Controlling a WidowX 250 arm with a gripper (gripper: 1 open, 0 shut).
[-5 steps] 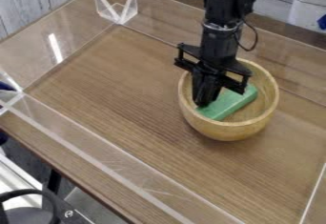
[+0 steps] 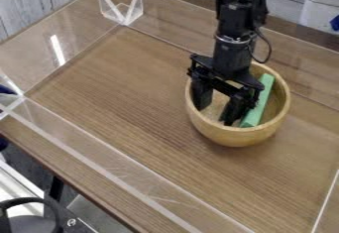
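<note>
My black gripper (image 2: 225, 88) reaches down from the top into a pale wooden bowl (image 2: 241, 134) on the right half of the table. It stands open, its dark fingers spread inside the bowl. A green rectangular object (image 2: 261, 99) lies tilted along the bowl's right side, beside the gripper. I cannot see anything held between the fingers, and the gripper hides part of the bowl's floor.
The wooden table (image 2: 106, 88) is clear to the left and in front of the bowl. Clear plastic pieces lie near the back left and along the edges. A dark round object (image 2: 34, 217) is at the bottom-left corner, off the table.
The gripper has opened wider and lowered into the bowl. The green object now stands further to the right, along the bowl's side.
</note>
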